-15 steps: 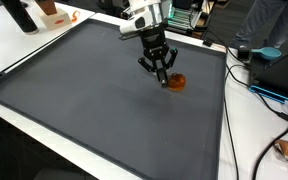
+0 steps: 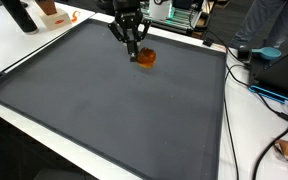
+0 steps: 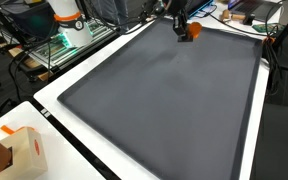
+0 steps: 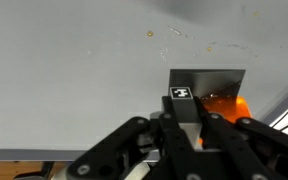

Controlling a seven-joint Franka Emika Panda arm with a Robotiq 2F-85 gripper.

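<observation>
A rounded orange object [image 2: 146,58] hangs at the fingertips of my gripper [image 2: 133,54] near the far edge of the grey board in exterior view 1. In exterior view 2, the orange object [image 3: 194,31] is just right of my gripper [image 3: 180,33], near the board's top edge. The wrist view has my gripper shut on it, with a flat dark plate [image 4: 216,78] beside the fingertips and the orange part [image 4: 224,107] partly behind the gripper. Exactly where the fingers pinch it is hidden.
The grey board [image 2: 104,105] has a dark raised border and is otherwise bare. Dark cables [image 2: 246,80] run along its right side. In exterior view 2, a pale wooden block [image 3: 16,155] stands off the lower left.
My gripper has travelled toward the far left of exterior view 1, away from the middle right of the board. The orange object has moved along with it.
</observation>
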